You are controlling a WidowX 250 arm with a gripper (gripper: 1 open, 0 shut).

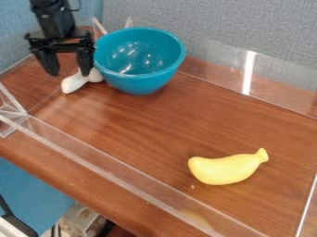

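My gripper (67,63) is at the upper left, open, its dark fingers hanging just left of the blue bowl and over a white elongated object (77,82) lying on the wooden surface. The blue bowl (145,69) stands upright at the back. A yellow banana-shaped object (228,168) lies alone toward the front right. Whether the fingers touch the white object is unclear.
Clear plastic walls (124,177) edge the wooden surface (161,130), with a grey textured wall (260,46) behind. The middle and right of the surface are mostly free.
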